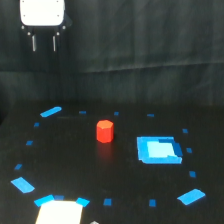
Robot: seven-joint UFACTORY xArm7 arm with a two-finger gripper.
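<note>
A small red block (105,131) with a hexagonal-looking top stands upright on the black table, left of the middle. To its right lies a square (160,150) with a blue border and a white centre. High at the upper left hangs my gripper (44,43), its two thin fingers (34,43) apart with nothing between them. It is well above and to the left of the red block, touching nothing. Most of the arm is out of view.
Small blue marks dot the table around the block. Longer blue strips lie at the back left (51,112), at the left (22,185) and at the right (191,197). A bright cream shape (59,213) is cut off by the bottom edge. A dark curtain (140,55) hangs behind.
</note>
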